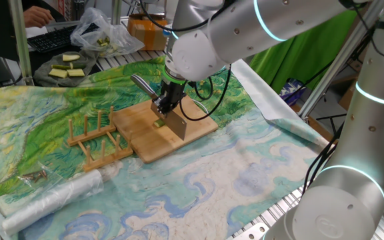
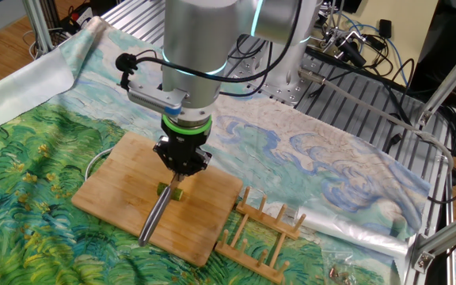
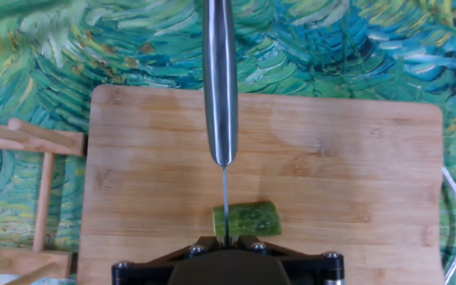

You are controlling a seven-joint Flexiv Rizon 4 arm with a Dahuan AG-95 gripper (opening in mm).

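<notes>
A knife with a broad blade and a steel handle is held by my gripper, its fingers shut on the blade near the handle. The handle points away from the arm. Below the knife, a short green cucumber piece lies on the wooden cutting board. In the wrist view the blade's thin line passes over the cucumber's left part. Whether the edge touches the cucumber or is inside it, I cannot tell. My gripper hangs low over the board.
Beside the board stands a wooden peg rack. A rolled clear plastic film lies on the patterned cloth. Cut vegetable pieces and a plastic bag sit at the back. A person's hand shows near a keyboard.
</notes>
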